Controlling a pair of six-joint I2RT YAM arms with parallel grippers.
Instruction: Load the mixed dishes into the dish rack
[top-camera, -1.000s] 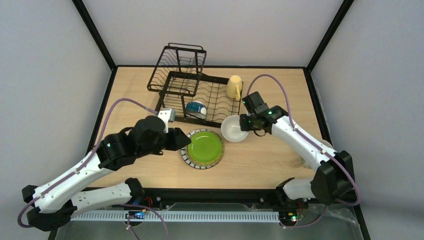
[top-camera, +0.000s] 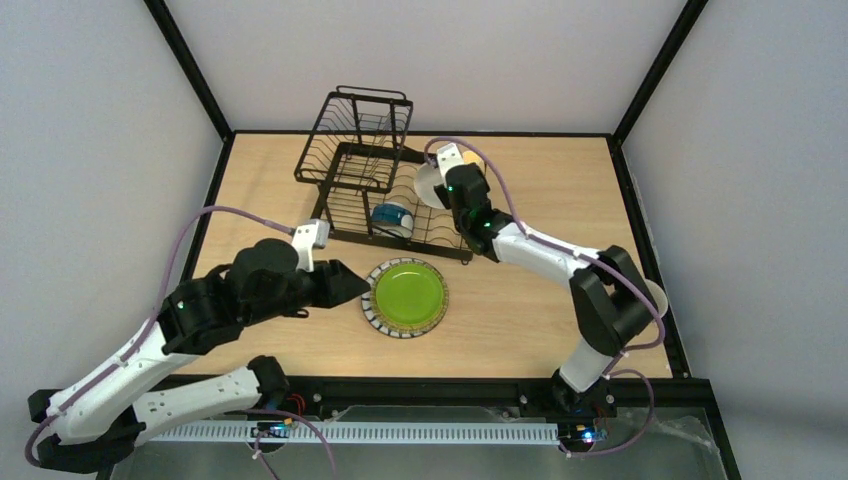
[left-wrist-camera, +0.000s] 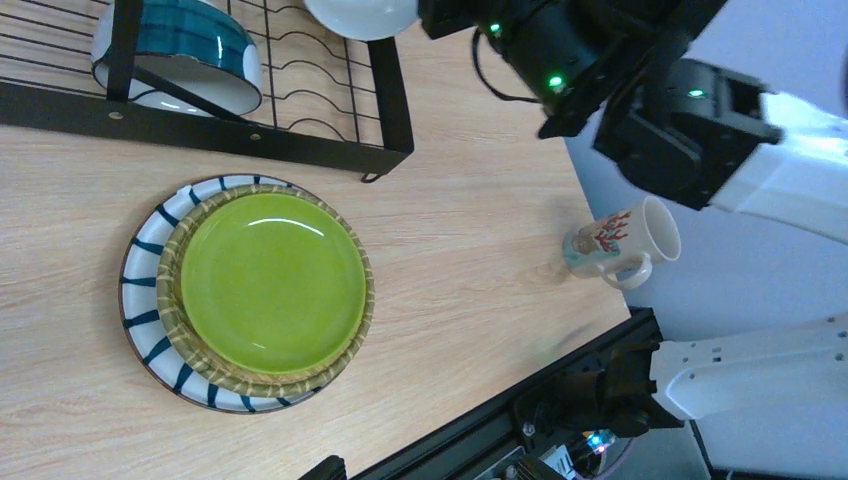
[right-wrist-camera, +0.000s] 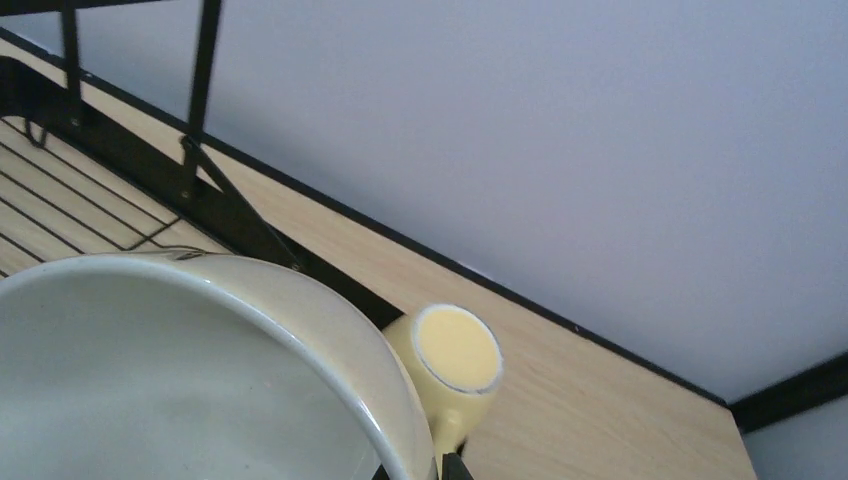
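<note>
A white bowl (right-wrist-camera: 180, 380) fills the lower left of the right wrist view, its rim pinched by my right gripper, which is shut on it. From above, that bowl (top-camera: 429, 188) is over the right part of the black dish rack (top-camera: 420, 243); whether it touches the wires cannot be told. A blue-and-white bowl (left-wrist-camera: 190, 55) lies tilted in the rack. Stacked on the table in front are a green plate (left-wrist-camera: 275, 280), a woven-rimmed plate and a blue-striped white plate (left-wrist-camera: 145, 320). My left gripper (top-camera: 368, 287) is open beside this stack, holding nothing.
A yellow mug (right-wrist-camera: 455, 350) stands upside down at the rack's right end, close to the held bowl. A coral-patterned mug (left-wrist-camera: 620, 240) is at the table's right edge, partly behind the right arm. The rack's upper tier (top-camera: 352, 140) rises at left.
My right gripper has carried the white bowl from the table up and back over the rack. The left arm has drawn slightly to the left.
</note>
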